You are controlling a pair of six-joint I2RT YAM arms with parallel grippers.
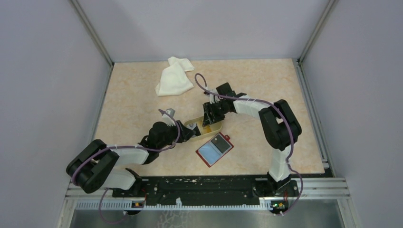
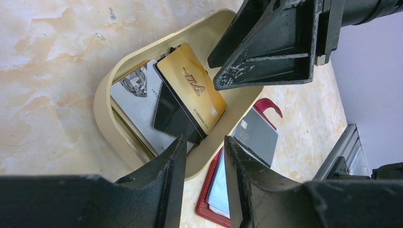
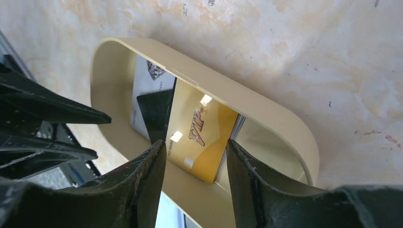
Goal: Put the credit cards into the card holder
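A cream box (image 2: 109, 104) holds a gold VIP card (image 2: 192, 90), black cards (image 2: 171, 116) and a silver card (image 2: 138, 114). The red card holder (image 1: 214, 149) lies below it with cards in it. My left gripper is at the box's near end; whether anything is between its fingertips is unclear. My right gripper hangs over the box at the gold card, its fingers apart and apparently empty.
A white cloth (image 1: 172, 80) lies at the back left. The right of the table is clear. The two grippers are close together over the box.
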